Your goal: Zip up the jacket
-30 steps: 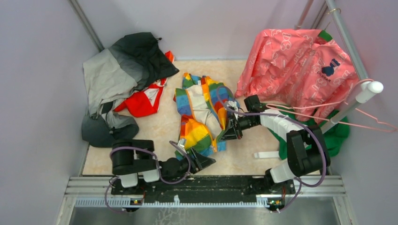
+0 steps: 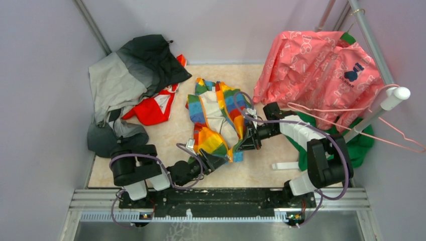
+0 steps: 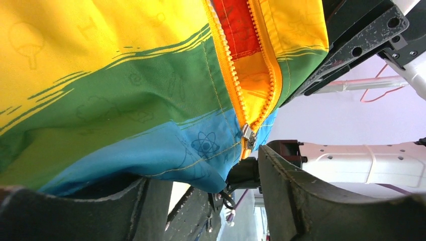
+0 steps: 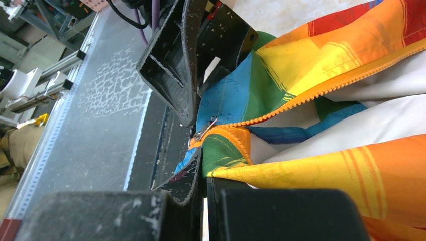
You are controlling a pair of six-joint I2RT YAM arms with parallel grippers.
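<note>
The rainbow jacket (image 2: 211,140) lies open on the table, white lining showing. At its hem, the zipper slider joins the two orange zipper tapes, also seen as the slider (image 4: 206,128) in the right wrist view. My left gripper (image 2: 221,159) stands open at the hem beside the slider, its fingers apart around a gap below the blue fabric. My right gripper (image 2: 243,145) is shut on the jacket's green and yellow front edge, close to the bottom of the zipper.
Grey, black and red garments (image 2: 130,80) lie at the left. A pink garment (image 2: 316,70), green cloth (image 2: 356,150), hangers and a white-capped rail (image 2: 397,98) crowd the right. The table's front edge is just behind both arms' bases.
Over the last second my left gripper has moved slightly up and leftward toward the jacket's hem. The right gripper and jacket have barely moved.
</note>
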